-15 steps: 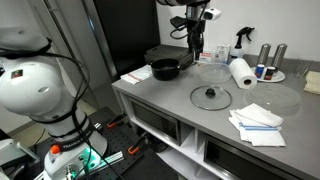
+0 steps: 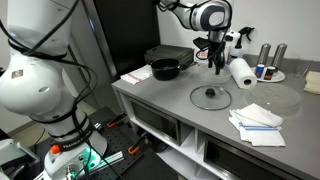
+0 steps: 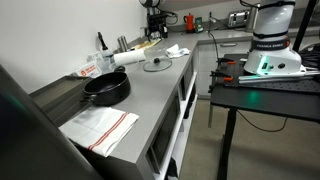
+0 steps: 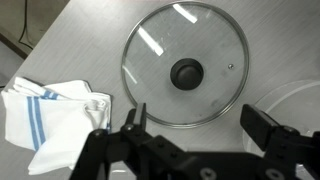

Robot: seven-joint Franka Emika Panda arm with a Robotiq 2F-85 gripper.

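Flat on the grey counter lies a round glass lid (image 2: 210,97) with a black knob (image 4: 186,74). My open gripper looks down from above, its two dark fingers apart at the bottom of the wrist view and nothing between them. In exterior view 1 the gripper (image 2: 218,68) hangs above and behind the lid, clear of it. A black pot (image 2: 166,69) without a lid stands on the counter to the left, and shows closer in exterior view 2 (image 3: 107,92).
Folded white cloths with blue stripes (image 2: 257,121) lie to the lid's right. Clear round bowls (image 2: 277,97) and a paper roll (image 2: 242,73) are near the back. Another towel (image 3: 101,129) lies beside the pot. Bare counter separates pot and lid.
The arm has swung to the right in exterior view 1, from near the pot toward the lid, and has come lower. Pot, lid and cloths have stayed in place.
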